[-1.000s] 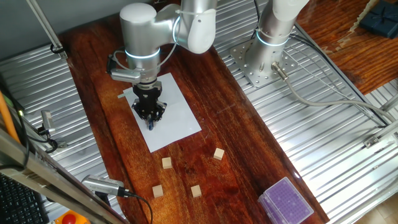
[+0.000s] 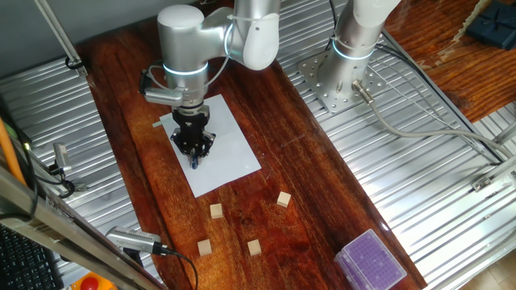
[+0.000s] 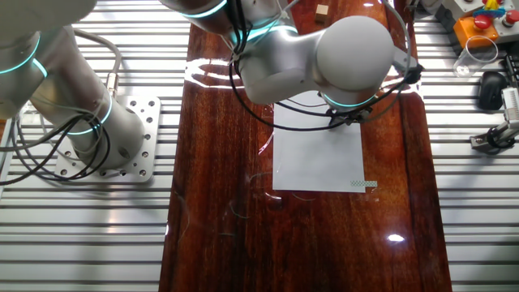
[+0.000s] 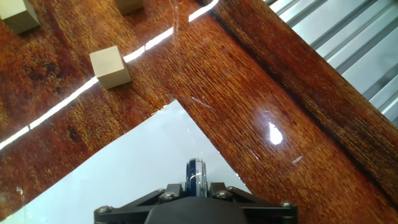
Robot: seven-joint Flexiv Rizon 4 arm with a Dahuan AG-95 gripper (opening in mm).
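A sheet of white paper (image 2: 230,149) lies flat on the brown wooden table, with no marks that I can make out. Above its left part in exterior view 1, my gripper (image 2: 194,153) points down, shut on a slim pen-like object. In the wrist view that pen (image 4: 196,175), dark blue with a clear, shiny side, sticks out between the fingers over the paper. Whether its tip touches the sheet I cannot tell. Exterior view 2 shows the paper (image 3: 312,166) partly covered by the arm, which hides most of the gripper.
Several small wooden blocks stand on the table beyond the paper, the nearest being one block (image 4: 111,67) off its corner. A purple-lidded box (image 2: 372,262) sits at the table's edge. A camera (image 2: 134,240) with its cable is at the near left. Bare table surrounds the paper.
The arm's upper part has shifted very slightly to the right in exterior view 1. My gripper stays over nearly the same spot of the paper; the blocks and paper have not moved.
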